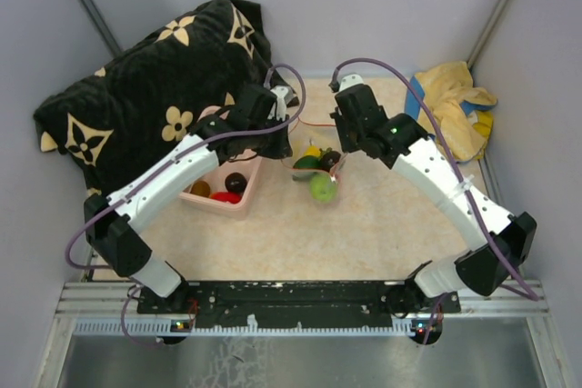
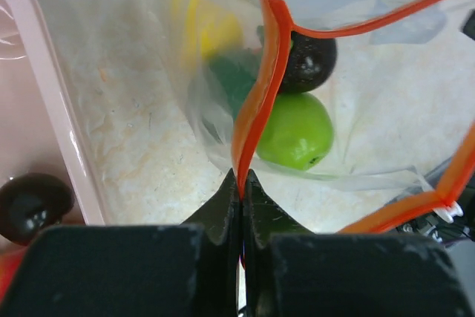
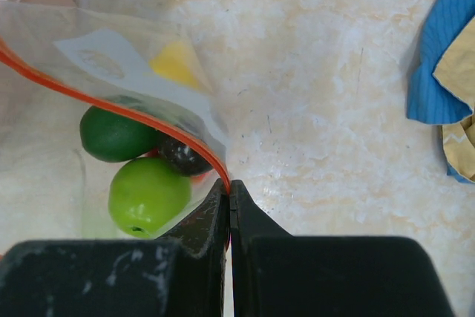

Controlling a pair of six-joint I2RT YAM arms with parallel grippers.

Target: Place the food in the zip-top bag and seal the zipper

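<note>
A clear zip top bag (image 2: 371, 139) with an orange-red zipper edge (image 2: 272, 72) hangs open between my two arms. My left gripper is shut on one side of that edge, and my right gripper is shut on the opposite side. Inside lie a green apple (image 2: 297, 131), a dark round fruit (image 2: 310, 63), a dark green avocado-like piece (image 3: 115, 134) and something yellow (image 2: 209, 26). From the top view, the apple (image 1: 323, 188) shows at the near end of the bag, its mouth spread between the grippers.
Left of the bag stands a pink bin (image 1: 238, 208) with a dark fruit (image 1: 235, 183) and a red item (image 1: 226, 197). A black patterned cloth (image 1: 136, 88) lies behind it. A yellow and blue cloth (image 1: 455, 111) rests far right. The near table is clear.
</note>
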